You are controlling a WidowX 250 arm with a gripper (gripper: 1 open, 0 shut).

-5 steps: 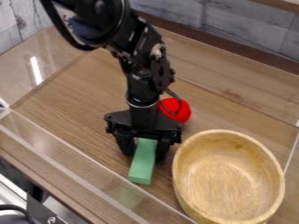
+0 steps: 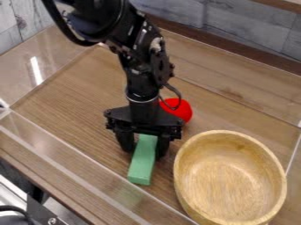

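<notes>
My black gripper (image 2: 143, 132) is low over the wooden table, its fingers around the upper end of a long light-green block (image 2: 143, 167) that points toward the front edge. The fingertips are largely hidden by the gripper's body, so I cannot tell whether they are closed on the block. A red round object (image 2: 178, 108) sits just behind the gripper to the right, partly hidden by it.
A large pale wooden bowl (image 2: 230, 180) fills the front right, close to the green block. The table (image 2: 70, 105) is clear to the left and at the back right. A wall runs along the back.
</notes>
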